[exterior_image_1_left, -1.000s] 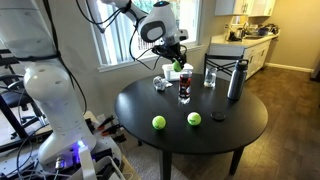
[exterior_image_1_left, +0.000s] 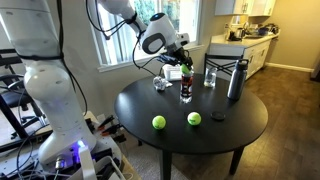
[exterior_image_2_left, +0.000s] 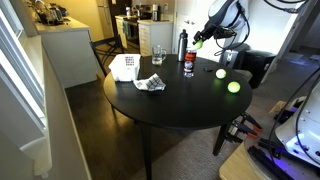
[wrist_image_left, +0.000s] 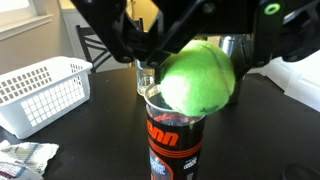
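Observation:
My gripper (exterior_image_1_left: 184, 62) is shut on a green tennis ball (wrist_image_left: 200, 78), held above the table. Directly under and partly behind this ball in the wrist view stands an upright clear can (wrist_image_left: 174, 140) with black-and-red print. The ball hides part of the can's open mouth. From exterior view 2, the held ball (exterior_image_2_left: 199, 44) appears just above and to the right of the can (exterior_image_2_left: 189, 64); whether they touch I cannot tell. Two more tennis balls rest on the table, one at the left front (exterior_image_1_left: 159, 122) and another nearer the middle (exterior_image_1_left: 194, 118).
A dark bottle (exterior_image_1_left: 238, 80) and a clear pitcher (exterior_image_1_left: 210, 77) stand behind the can. A white basket (exterior_image_2_left: 125, 67) and crumpled cloth (exterior_image_2_left: 151, 83) occupy another side. A small black disc (exterior_image_1_left: 218, 115) lies right of the balls. The table's right front (exterior_image_1_left: 180, 140) is clear.
My gripper has carried the held ball rightward and slightly down in exterior view 1, to over the can. The can and the two loose balls have stayed put.

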